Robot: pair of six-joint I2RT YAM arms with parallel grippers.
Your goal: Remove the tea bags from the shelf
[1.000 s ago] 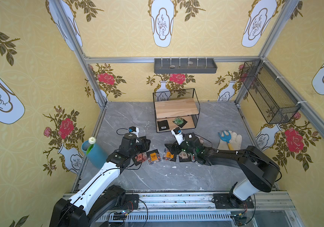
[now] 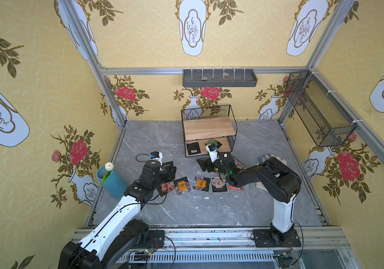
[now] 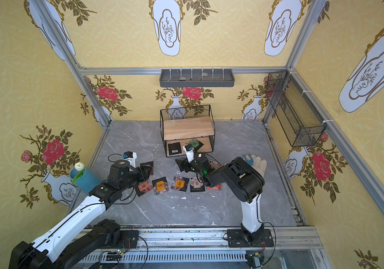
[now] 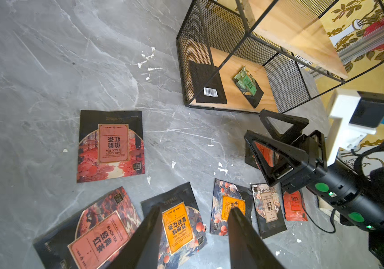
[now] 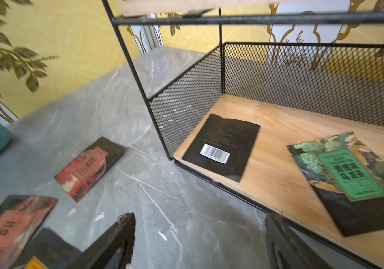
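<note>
A black tea bag with a barcode (image 5: 214, 139) and a green-label tea bag (image 5: 348, 179) lie on the wooden lower board of the wire shelf (image 5: 268, 197). My right gripper is open and empty, just in front of the shelf's front edge. Several tea bags lie on the table before the shelf, among them a red Earl Grey one (image 4: 111, 146) and an orange-label one (image 4: 174, 224). My left gripper is open above these, its fingers empty.
A blue container (image 2: 114, 183) with a flower stands at the left, a glove (image 3: 258, 165) with a blue tool at the right. A wire basket (image 2: 317, 107) hangs on the right wall. The table is clear on both sides of the shelf.
My right gripper has risen slightly toward the shelf front as its arm swung leftward and straightened. The left arm has barely moved.
</note>
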